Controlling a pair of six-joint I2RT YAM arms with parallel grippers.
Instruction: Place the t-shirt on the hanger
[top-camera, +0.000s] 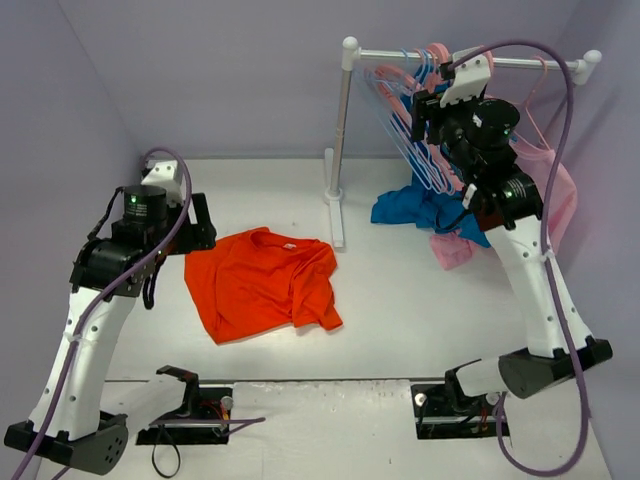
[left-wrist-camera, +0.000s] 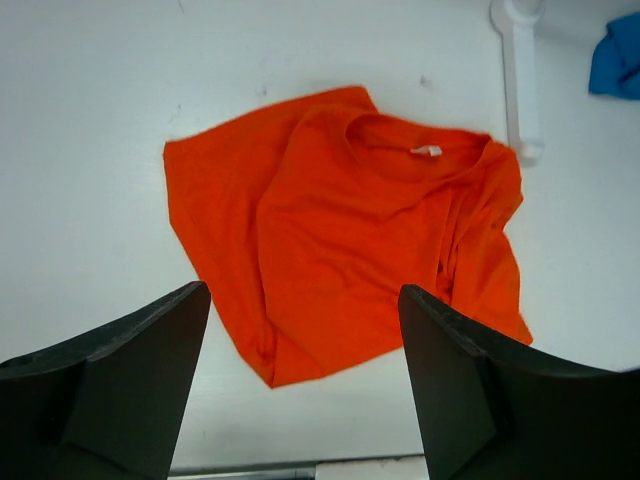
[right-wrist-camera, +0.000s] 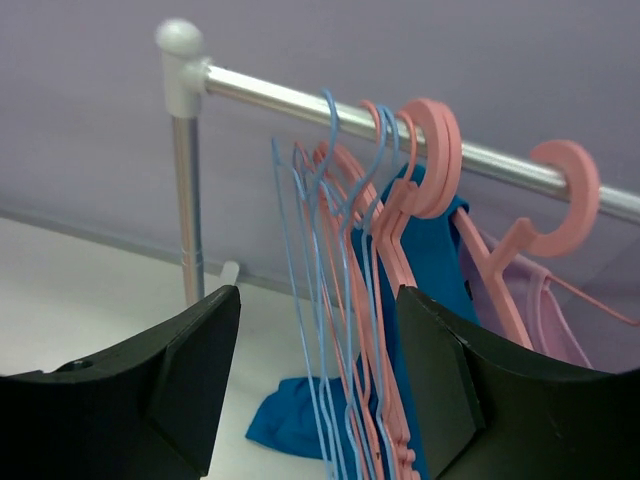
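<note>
The orange-red t-shirt (top-camera: 262, 285) lies spread on the white table, its neckline (left-wrist-camera: 425, 150) toward the rack. Its lower edge and one sleeve are folded in. In the top view my left gripper (top-camera: 205, 222) hovers at the shirt's left edge; in its wrist view the fingers (left-wrist-camera: 150, 370) stand apart with nothing between. My right gripper (top-camera: 420, 115) is up by the rack, its fingers (right-wrist-camera: 170, 370) apart and facing a bunch of blue and pink hangers (right-wrist-camera: 350, 300). None of the hangers is gripped. The right arm hides part of the hangers in the top view.
The metal rack bar (right-wrist-camera: 270, 95) carries the hangers, along with a blue garment (top-camera: 395, 207) and a pink garment (top-camera: 562, 195). A white rack foot (top-camera: 336, 215) stands just right of the shirt. The table front is clear.
</note>
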